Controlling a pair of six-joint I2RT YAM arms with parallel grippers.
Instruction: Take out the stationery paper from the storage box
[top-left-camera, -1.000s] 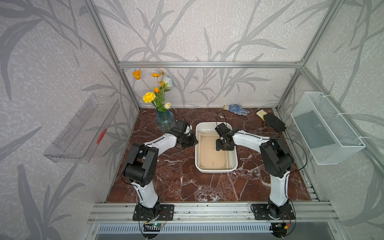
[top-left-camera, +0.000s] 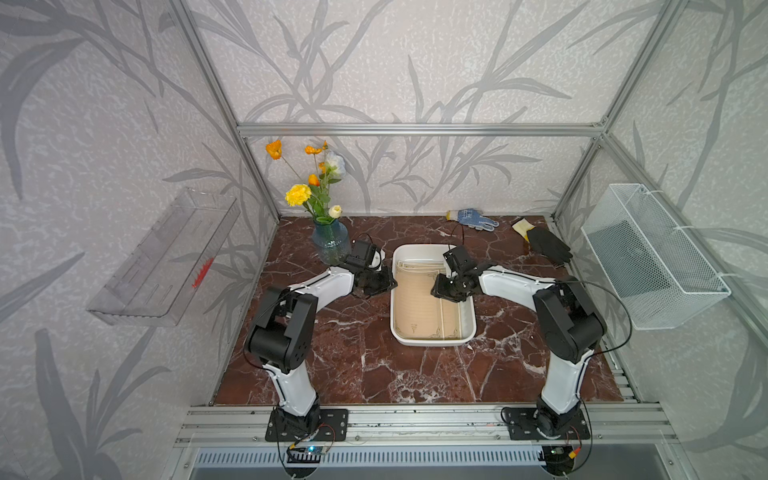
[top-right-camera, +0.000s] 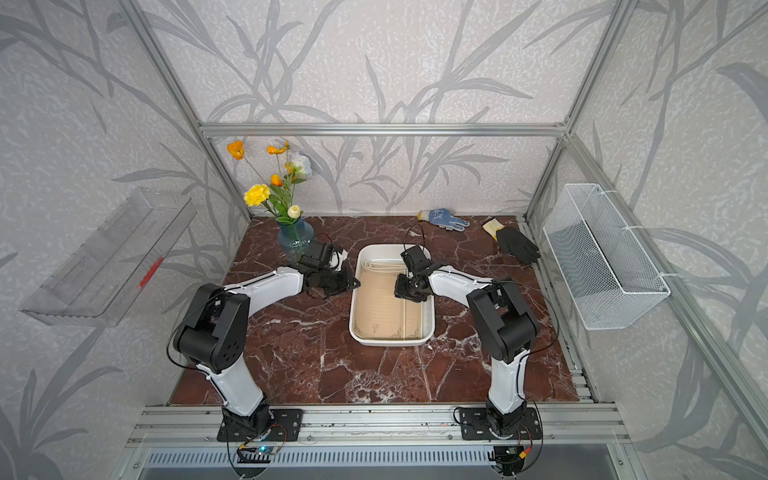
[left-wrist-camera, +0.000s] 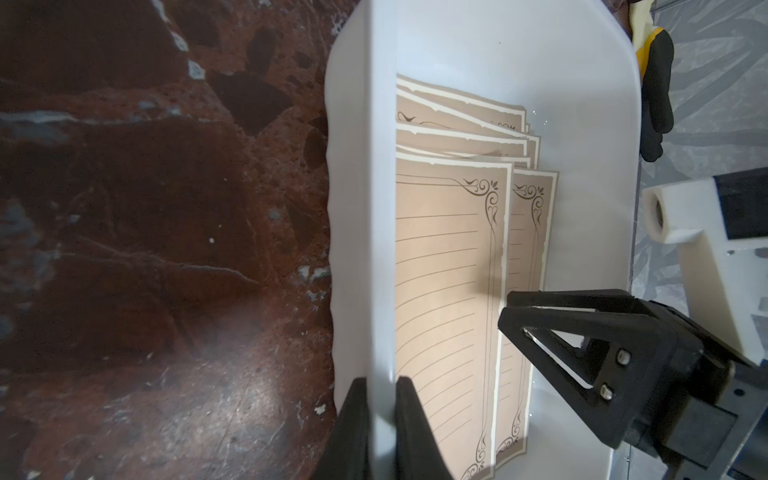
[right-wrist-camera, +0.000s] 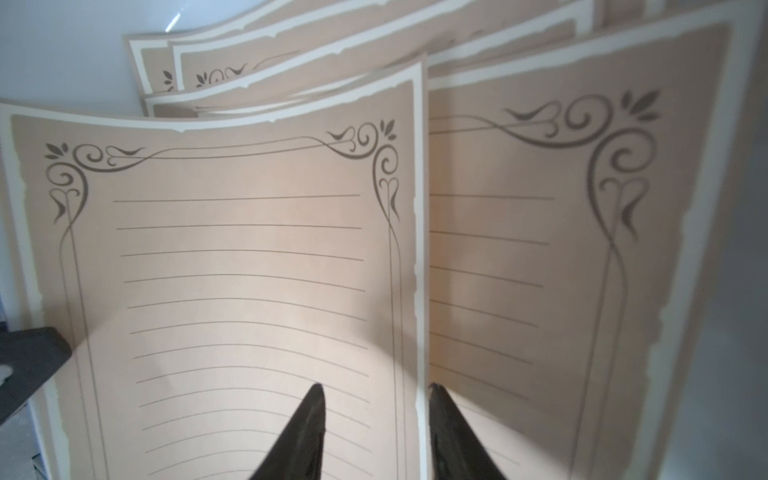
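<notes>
The white storage box (top-left-camera: 432, 342) stands mid-table with tan lined sheets inside. My left gripper is shut on the box's left wall (left-wrist-camera: 382, 200), one finger on each side of it. The top stationery sheet (right-wrist-camera: 240, 240) has ornate corners and lies shifted left over another sheet (right-wrist-camera: 496, 240); its middle looks bowed. Further sheets (right-wrist-camera: 320, 56) peek out beyond their top edges. Inside the box, my right gripper hovers low over the paper, its fingertips apart. The top sheet's right edge runs through the view between them; contact cannot be made out.
A glass vase with flowers (top-left-camera: 330, 240) stands behind the left arm. At the back lie a blue glove (top-left-camera: 472, 218) and a black glove (top-left-camera: 548, 244). A wire basket (top-left-camera: 656, 256) hangs at right, a clear bin (top-left-camera: 172, 256) at left. The front table is bare.
The top sheet has slid left, baring a strip of the sheet beneath at right. My right arm has swung right and its gripper has turned. The left arm and box stay put.
</notes>
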